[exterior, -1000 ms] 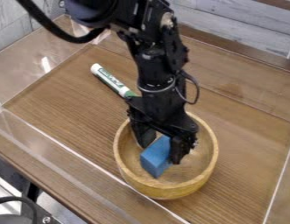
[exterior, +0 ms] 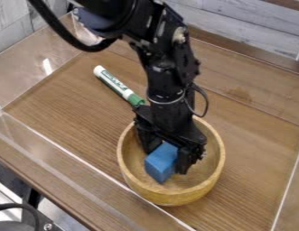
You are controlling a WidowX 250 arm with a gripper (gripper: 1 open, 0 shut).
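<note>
A blue block point(exterior: 162, 164) lies in a round tan bowl point(exterior: 182, 191) at the lower middle of the view. My black gripper point(exterior: 166, 144) reaches down from the top into the bowl, its lower end at the block's upper part and partly covering it. Whether the fingers are shut on the block or stand apart around it is hard to tell.
A white and green marker-like stick point(exterior: 116, 84) lies on the wooden table point(exterior: 67, 135), to the upper left of the bowl. The table is clear at left and right. White boards border it at the back and left.
The gripper has shifted slightly within the bowl, at the block. The bowl and the stick look much the same.
</note>
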